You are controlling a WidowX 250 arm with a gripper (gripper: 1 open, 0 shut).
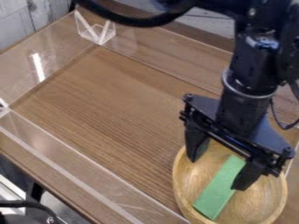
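My black gripper [225, 149] hangs over a round wooden bowl [184, 179] at the lower right, its two fingers apart and open. A green rectangular block [214, 198] lies in the bowl, its upper end partly behind the gripper's right finger. Nothing shows held between the fingers.
The wooden table [93, 114] is mostly clear at left and centre, with clear plastic edging along its near left side. A transparent object [96, 26] stands at the back left corner. Dark cables or parts show at the bottom left.
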